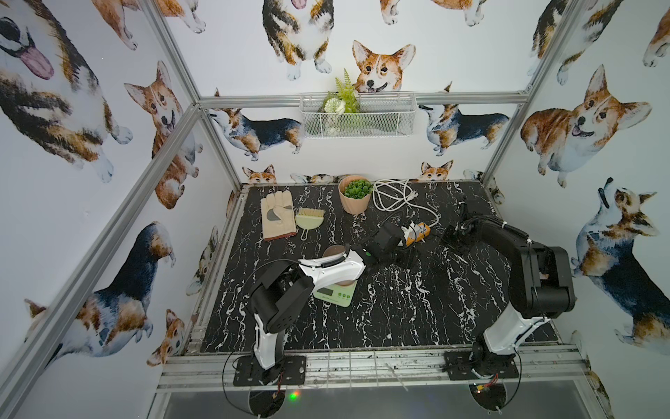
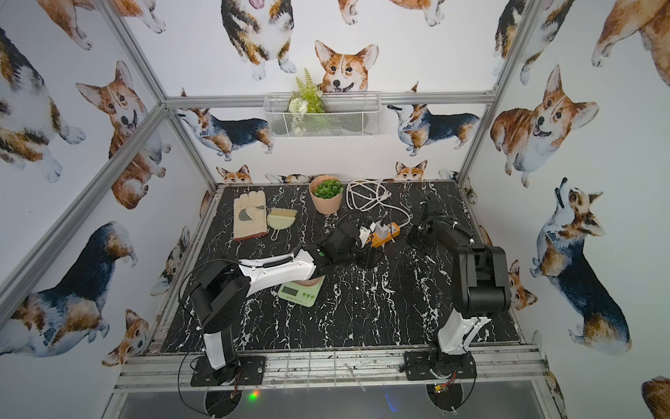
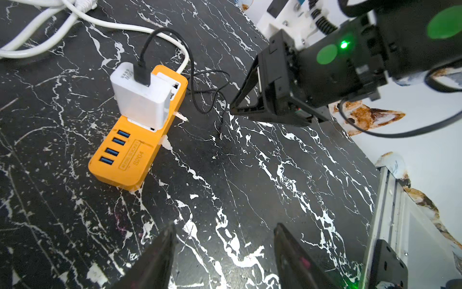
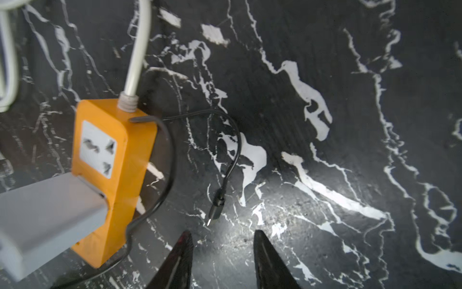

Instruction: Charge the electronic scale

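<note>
A green electronic scale (image 1: 333, 296) lies left of centre, partly hidden by the left arm. An orange power strip (image 3: 130, 163) holds a white charger (image 3: 139, 101) with a black cable plugged in. The cable's loose connector (image 4: 216, 207) lies on the table right of the strip. My left gripper is open and empty over the table near the strip. My right gripper hangs just beside the loose connector, its fingertips parted with nothing seen between them.
A glove (image 1: 277, 213), small brush (image 1: 309, 220), potted plant (image 1: 354, 199) and coiled white cord (image 1: 391, 195) occupy the back of the dark table (image 1: 244, 314). Clear table lies in front of the strip.
</note>
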